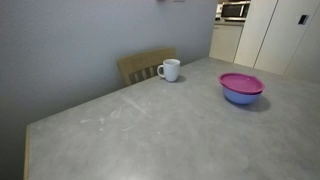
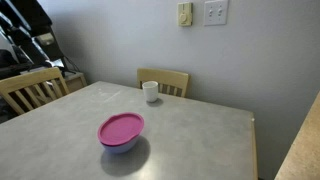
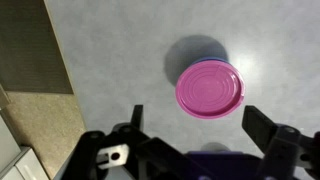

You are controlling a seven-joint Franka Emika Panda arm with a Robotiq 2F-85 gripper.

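Note:
A light blue bowl [image 1: 240, 98] stands on the grey table with a magenta lid [image 1: 242, 83] over its top. In the second exterior view the lid [image 2: 121, 128] hides most of the bowl [image 2: 122, 147]. From above, the wrist view shows the round lid [image 3: 210, 89], with a sliver of the bowl [image 3: 208, 59] along its upper edge. My gripper is open above the table, its fingers wide apart and nothing held between them. Dark objects show behind the chair at upper left in the second exterior view.
A white mug [image 1: 170, 70] stands near the table's far edge, by a wooden chair [image 1: 143, 64]. Another chair [image 2: 32, 88] is at the left in the second exterior view. Much of the grey table [image 1: 130, 135] is bare. A wall borders the far side.

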